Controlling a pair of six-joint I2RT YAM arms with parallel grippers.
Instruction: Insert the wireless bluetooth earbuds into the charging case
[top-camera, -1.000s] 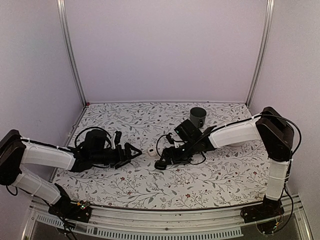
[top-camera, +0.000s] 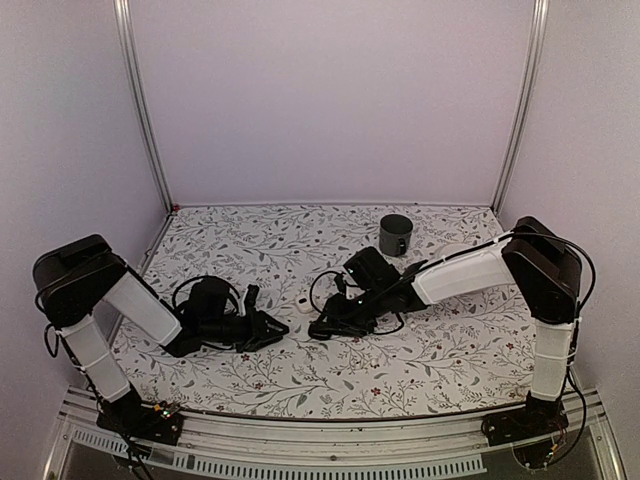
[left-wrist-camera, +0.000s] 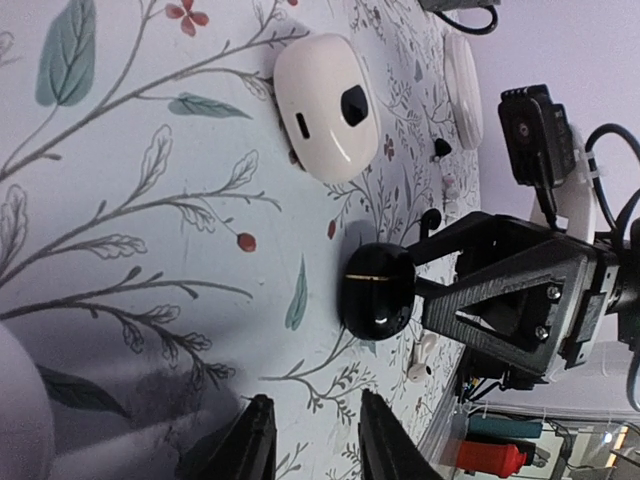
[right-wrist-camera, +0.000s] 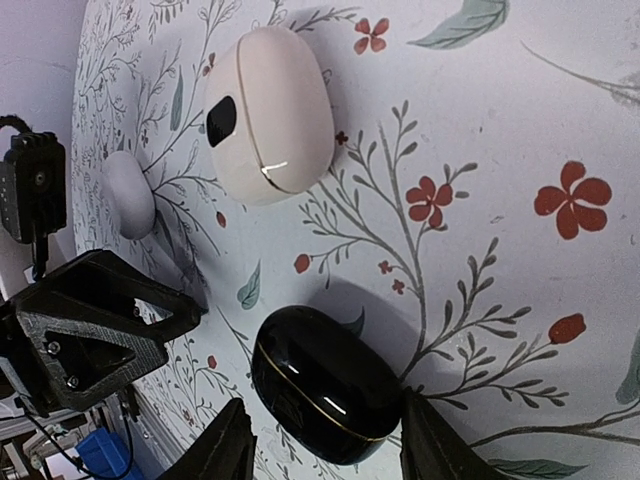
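Observation:
A glossy black case (right-wrist-camera: 322, 378) with a gold seam lies on the floral surface, with my right gripper right at it; its fingers straddle the near part, and whether they touch is unclear. A white case (left-wrist-camera: 327, 105) with a dark window lies just behind the black one. My left gripper hangs to the left of the black case (left-wrist-camera: 376, 290), fingers apart, with nothing seen between them. I cannot tell which case holds earbuds; no loose earbud is clearly visible.
A grey mug (top-camera: 396, 235) stands at the back right, with a white round object (left-wrist-camera: 462, 85) near it, partly behind the right arm. The back left and front of the surface are clear. Walls bound the sides and back.
My left arm has shifted rightward and lower in the top view, its gripper closer to the black case. My right gripper has moved only slightly.

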